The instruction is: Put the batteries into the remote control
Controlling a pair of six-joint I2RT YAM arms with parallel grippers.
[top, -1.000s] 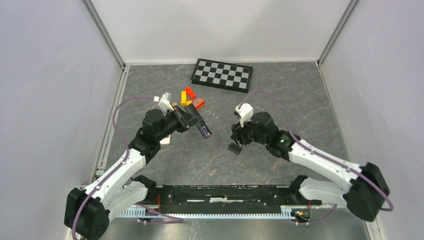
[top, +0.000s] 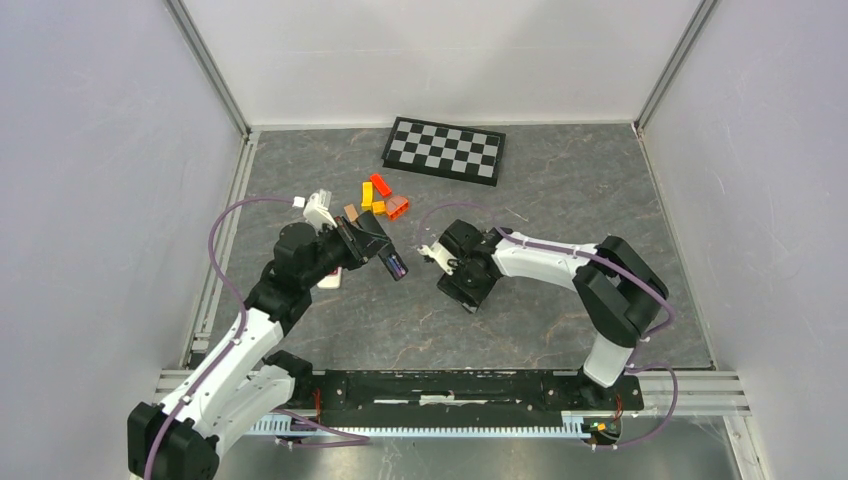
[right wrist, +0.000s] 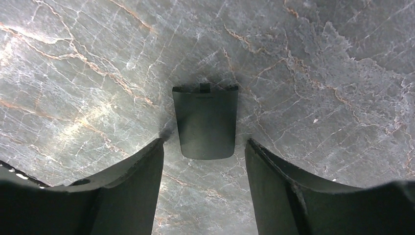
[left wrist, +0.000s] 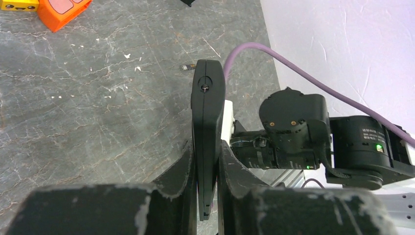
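The black remote control (left wrist: 207,112) is held above the table, with my left gripper shut on it. In the top view its lower end shows the open compartment (top: 397,267), with something purplish inside, too small to make out well. The dark battery cover (right wrist: 206,125) lies flat on the table in the right wrist view. Around its lower end my right gripper is open, one fingertip on each side and neither visibly touching it. A small loose battery (left wrist: 187,67) lies on the table beyond the remote in the left wrist view.
Orange, yellow and red blocks (top: 397,207) lie behind the left gripper. A checkerboard (top: 444,151) sits at the back of the table. Some white thing (top: 330,280) is partly under the left arm. The front middle of the table is clear.
The right gripper has come down and forward over the cover, hiding most of it from above. The left gripper has shifted slightly left with the remote.
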